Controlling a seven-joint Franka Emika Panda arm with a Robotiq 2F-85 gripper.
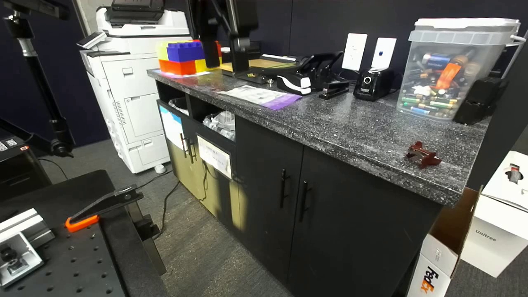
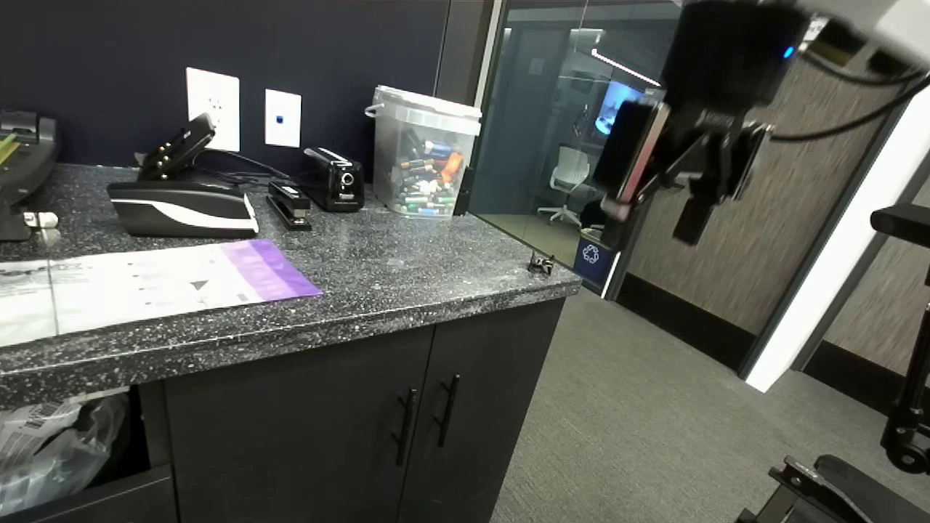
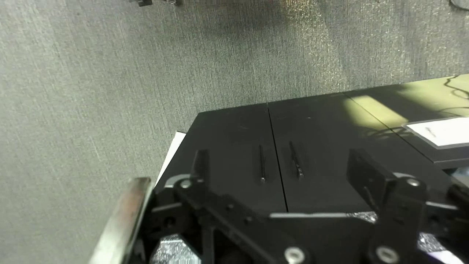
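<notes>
My gripper (image 1: 226, 67) hangs in the air at the top of exterior view 1, fingers pointing down and apart. In exterior view 2 the gripper (image 2: 654, 222) is at the upper right. The wrist view shows the gripper open, with a wide gap and nothing held between its fingers; black cabinet doors and carpet lie beyond. A small dark red claw-like object (image 1: 423, 155), seemingly a staple remover, rests near the counter's right front corner. It appears small and dark in exterior view 2, well apart from my gripper.
On the speckled counter (image 1: 346, 128) stand a clear bucket of batteries (image 1: 435, 74), a pencil sharpener (image 1: 372, 85), a stapler (image 1: 334, 89) and toy blocks (image 1: 183, 55). Purple-edged paper (image 2: 174, 279) lies flat. Open boxes (image 1: 495, 237) stand beside the cabinet. The counter's right front is mostly clear.
</notes>
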